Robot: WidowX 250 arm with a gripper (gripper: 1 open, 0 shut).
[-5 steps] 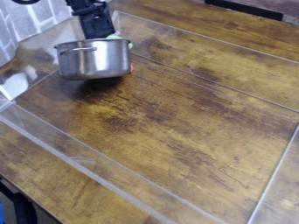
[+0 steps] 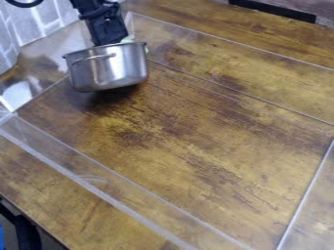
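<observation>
A steel pot (image 2: 107,68) with a thin handle is held up off the wooden table at the upper left, tilted slightly. My gripper (image 2: 109,37) reaches down from the top left behind the pot's far rim; its fingertips are hidden there, but it holds the rim. A small green thing peeks out just right of the pot, mostly hidden.
Clear plastic walls (image 2: 117,186) border the work area along the left, right and back. The middle and right of the table are clear. A dark slot (image 2: 280,12) lies at the back right edge.
The pot has shifted slightly and turned a little, now covering more of the green thing and the red spot beside it. My gripper has moved slightly with it.
</observation>
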